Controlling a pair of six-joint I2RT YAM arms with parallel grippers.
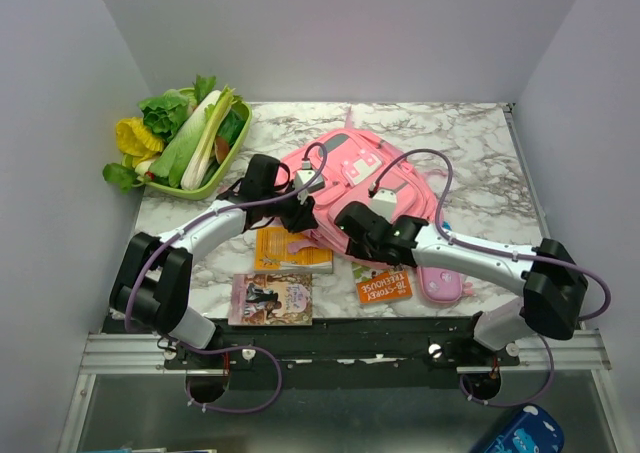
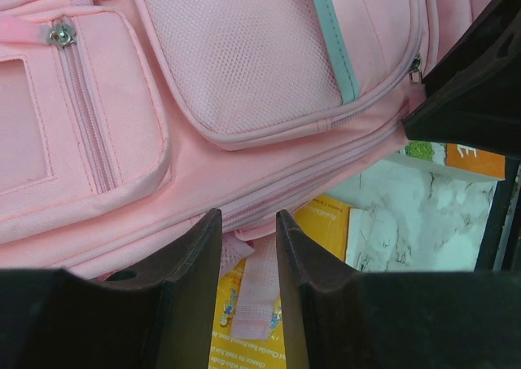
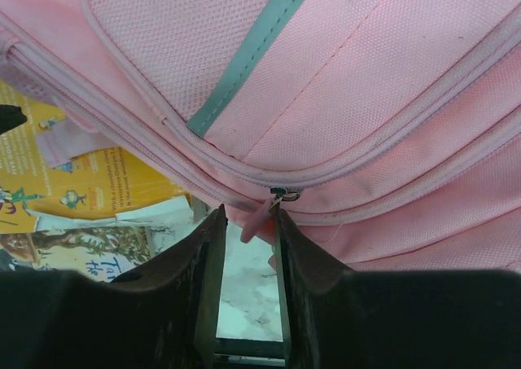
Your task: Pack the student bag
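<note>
The pink bag (image 1: 345,173) lies flat on the marbled table, and both grippers hover at its front side. In the right wrist view, a pink zipper pull (image 3: 257,221) hangs from the seam. My right gripper has its fingertips either side of that pull, fingers parted, with a gap still showing around it. My left gripper is open above the bag's lower edge; between its fingers show the pink fabric and a strap over the yellow book (image 2: 313,230). A pink pouch (image 1: 440,285) rests at the bag's front right.
An orange book (image 1: 383,286) and a picture book (image 1: 271,300) lie along the front edge. A green basket (image 1: 231,156) of vegetables stands at the back left. Bare tabletop (image 1: 480,163) shows on the right.
</note>
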